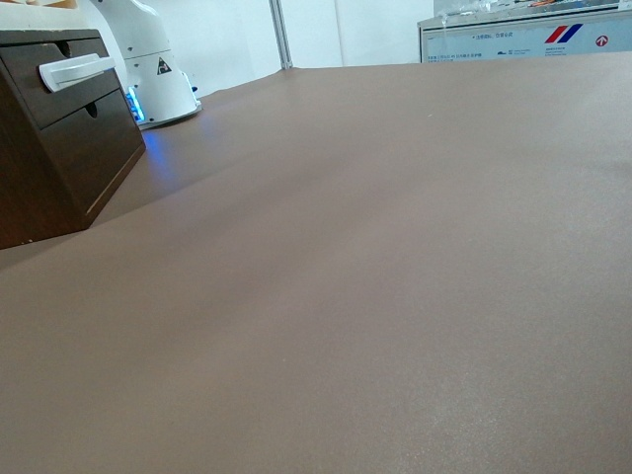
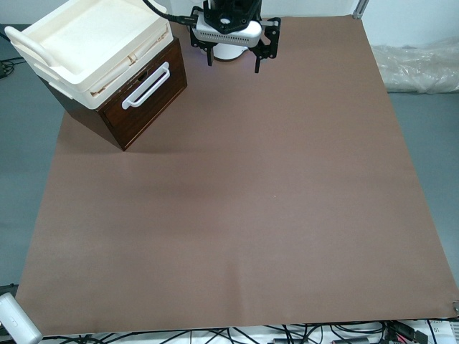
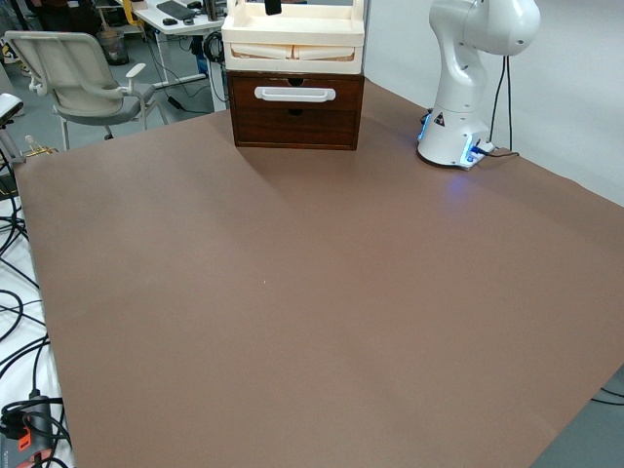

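My gripper point(image 2: 233, 61) hangs at the top of the left view, its black fingers spread apart with nothing visible between them, to the right of a white plastic bin point(image 2: 93, 39). The bin sits on a dark wooden drawer box point(image 2: 140, 118) with a white handle point(image 3: 292, 95) on its upper drawer; both drawers appear shut in the right view. My white arm base point(image 3: 450, 136) stands beside the box. In the right view only a small dark part of the gripper shows above the bin, and in the top view the gripper is out of sight.
The brown tabletop point(image 2: 258, 208) is bare in front of the box and arm. Cables point(image 3: 24, 322) and equipment lie along one edge. A white chair point(image 3: 73, 78) and desk stand beyond the table, and a pale wall runs behind the arm.
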